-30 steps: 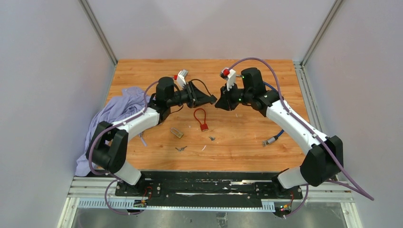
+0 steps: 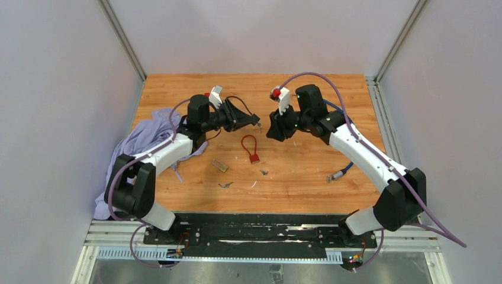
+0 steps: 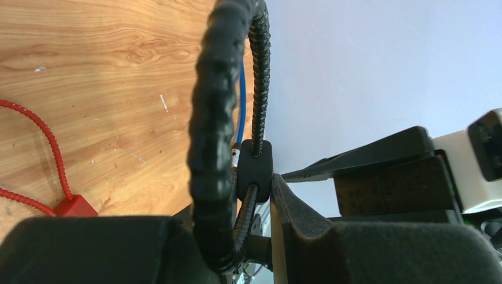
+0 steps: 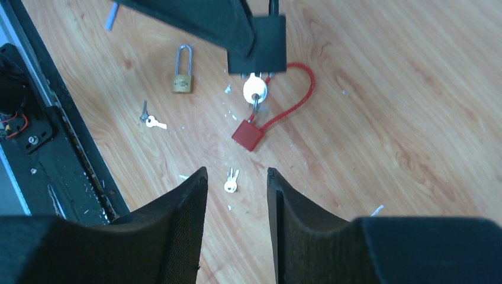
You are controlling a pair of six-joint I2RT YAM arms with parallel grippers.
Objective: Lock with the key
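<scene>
My left gripper (image 2: 250,119) is shut on a black cable lock, its looped cable (image 3: 216,118) and block (image 3: 254,160) filling much of the left wrist view. In the right wrist view a silver key (image 4: 255,89) hangs below that black lock body (image 4: 260,47), apparently inserted in it. My right gripper (image 2: 272,131) is just right of the lock, apart from it; its two fingertips (image 4: 237,180) are separated by a gap, with nothing visible between them.
Below lie a red cable lock (image 2: 254,158), a brass padlock (image 2: 221,165), loose keys (image 2: 225,185) and a small key (image 2: 264,173). A blue cable lock (image 2: 336,176) is at right, a purple cloth (image 2: 133,145) at left.
My left gripper with the black lock has moved left, and my right gripper has shifted slightly toward the front, leaving a wider gap between them with the key visible at the lock.
</scene>
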